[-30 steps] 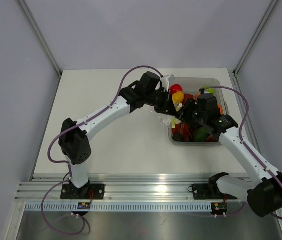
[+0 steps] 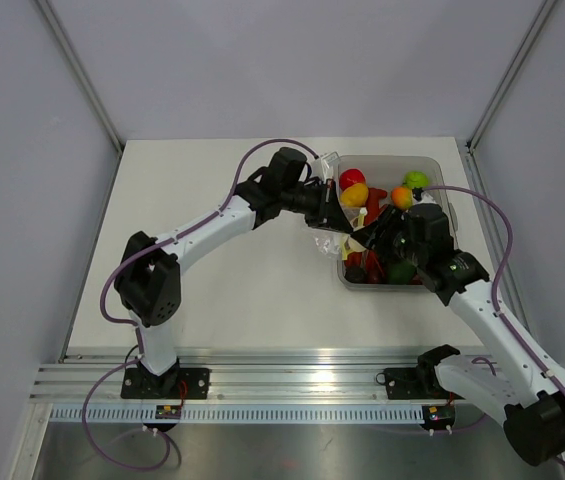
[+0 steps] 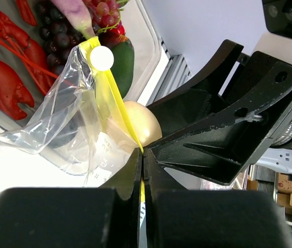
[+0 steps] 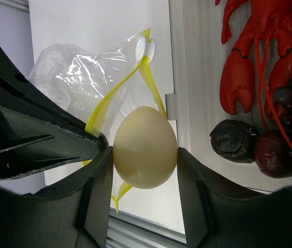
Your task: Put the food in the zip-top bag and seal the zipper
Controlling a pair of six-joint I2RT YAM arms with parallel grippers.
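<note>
The clear zip top bag (image 4: 73, 77) has a yellow zipper with a white slider (image 3: 102, 58), and its mouth is spread between two yellow edges. In the left wrist view my left gripper is shut on the yellow zipper edge (image 3: 117, 98). A pale egg (image 4: 146, 144) is clasped between the fingers of my right gripper, over the bag's mouth in that view. From the left wrist view, the egg shows right beside the yellow edge. Both grippers meet closely in the top view, where the arms partly hide the bag.
To the right stands a grey bin (image 2: 392, 168) of play food, with its near wall close to the bag. It holds a red lobster (image 4: 262, 46), dark grapes (image 3: 58, 36), an eggplant (image 3: 76, 13) and more. The table's left side is bare.
My right arm has shifted down and slightly right in the top view. The left arm has moved a little towards the front; both grippers stay close together.
</note>
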